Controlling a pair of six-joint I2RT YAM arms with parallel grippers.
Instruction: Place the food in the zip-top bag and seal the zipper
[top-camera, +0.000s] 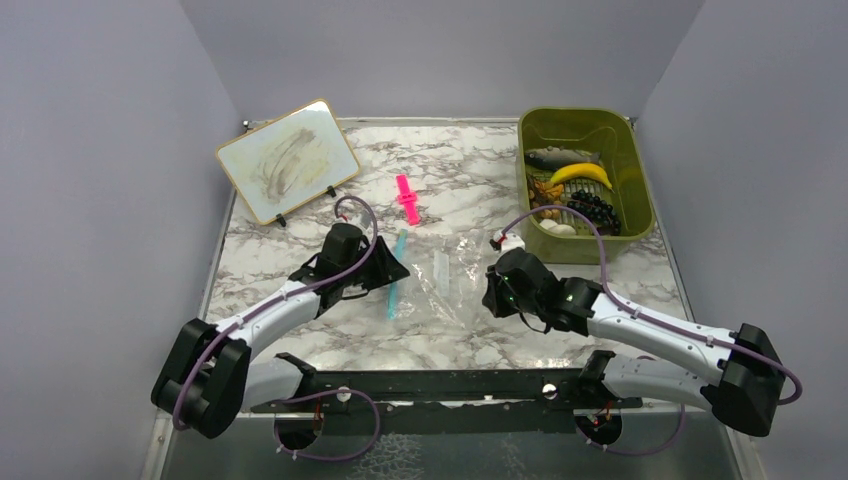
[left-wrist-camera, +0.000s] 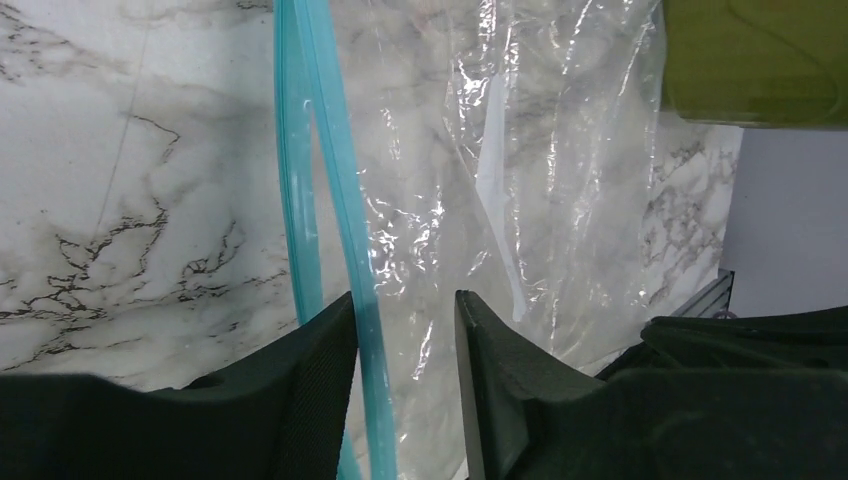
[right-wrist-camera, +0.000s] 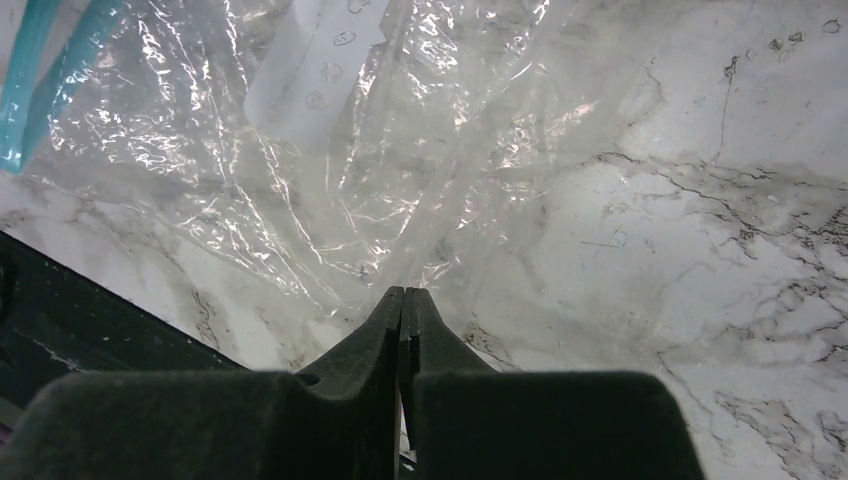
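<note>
A clear zip bag (top-camera: 441, 290) lies flat at mid-table, its blue zipper strip (top-camera: 395, 290) towards the left arm. My left gripper (top-camera: 400, 274) is at that strip. In the left wrist view, the two blue strips (left-wrist-camera: 350, 200) stand a little apart; the nearer one runs against the left finger of my left gripper, which is part open with space left between its fingers. My right gripper is shut at the bag's far corner; whether any film is pinched is hard to tell. The food, including a banana (top-camera: 581, 176), fish (top-camera: 560, 158) and grapes (top-camera: 594, 208), sits in the bin.
The green bin (top-camera: 640, 215) stands at the back right. A pink strip-shaped object (top-camera: 407, 199) lies behind the bag, and a small whiteboard (top-camera: 285, 160) stands at the back left. Table behind the bag is largely bare.
</note>
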